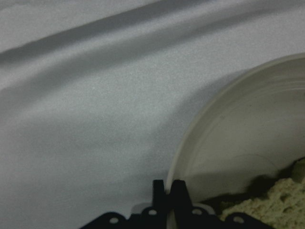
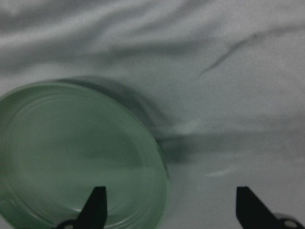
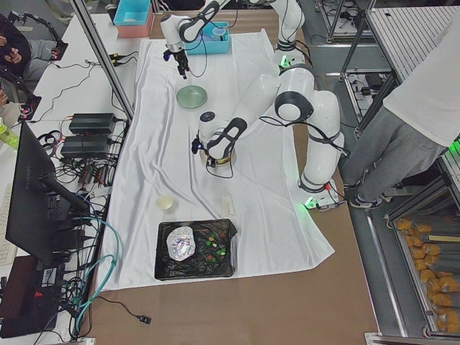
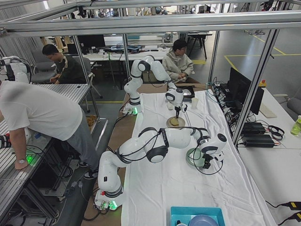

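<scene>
A plate with crumbly beige food [image 1: 271,210] sits mid-table; my left gripper is down at its rim, fingers close together around the pale rim, as far as the left wrist view shows. The green plate [image 2: 71,143] lies further along the cloth. Above it, at its edge, my right gripper is open, with nothing between its fingers.
A blue bin [image 4: 195,212] holds dishes at one end. At the other are a black tray [image 3: 194,266] with a foil item, a pale cup [image 3: 165,203] and a light strip [image 3: 228,206]. Cloth between is mostly clear.
</scene>
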